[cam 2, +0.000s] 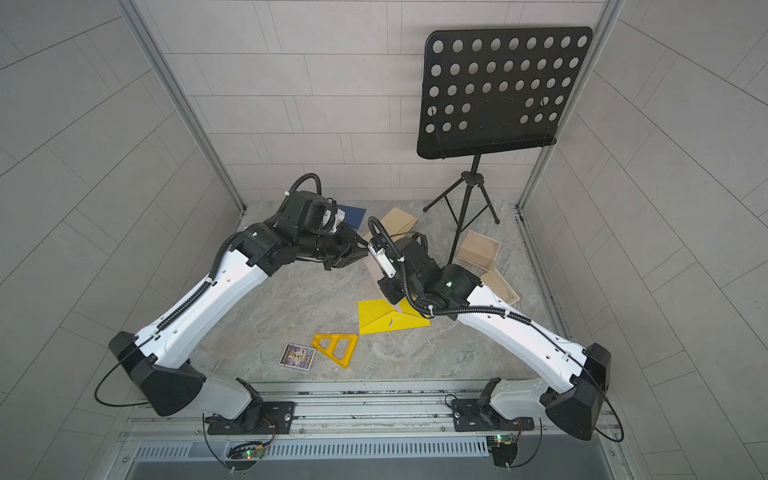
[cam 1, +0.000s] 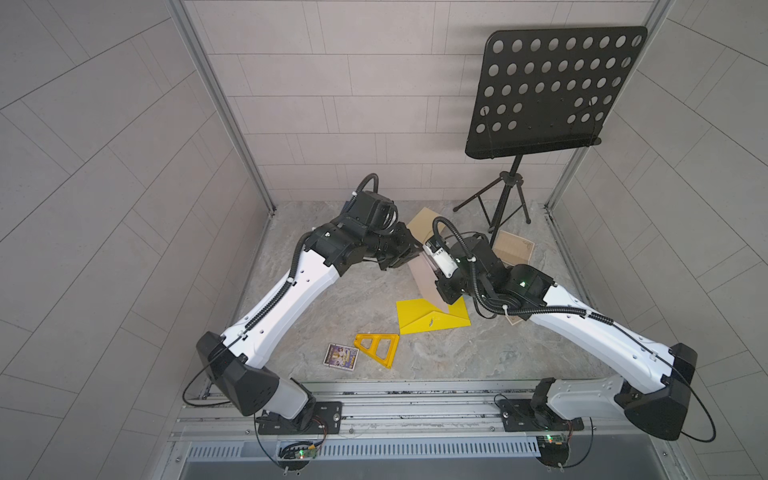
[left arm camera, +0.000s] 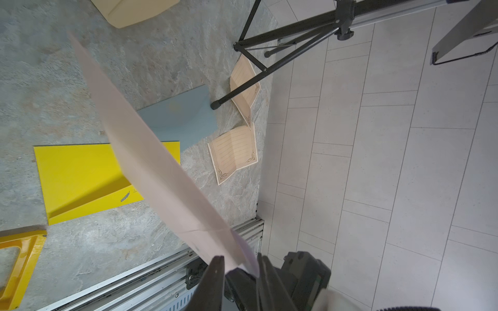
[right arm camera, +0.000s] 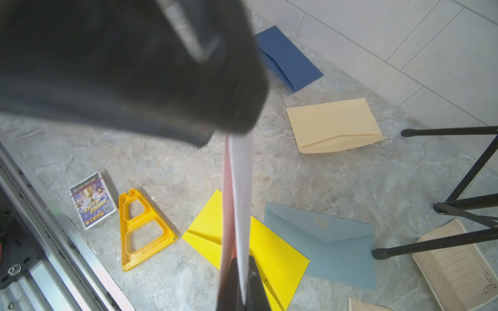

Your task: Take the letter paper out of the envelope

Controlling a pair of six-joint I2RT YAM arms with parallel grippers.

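Observation:
A pale pink paper piece, with a white layer [right arm camera: 241, 197] alongside it in the right wrist view, hangs between my grippers above the yellow envelope [cam 1: 432, 320]. My left gripper [cam 1: 412, 246] is at its upper part; in the left wrist view its fingers meet the pink paper's end. My right gripper is shut on the thin paper layers, seen edge-on. Whether the pink piece is envelope or letter I cannot tell.
A blue-grey envelope [right arm camera: 326, 248], cream envelope [right arm camera: 332, 124] and navy envelope [right arm camera: 290, 59] lie around. A yellow triangle [cam 1: 376, 348], card box [cam 1: 340, 356], music stand [cam 1: 552, 92] and lined papers [left arm camera: 232, 155] are also present. The left floor is clear except for the card box and yellow triangle at the front.

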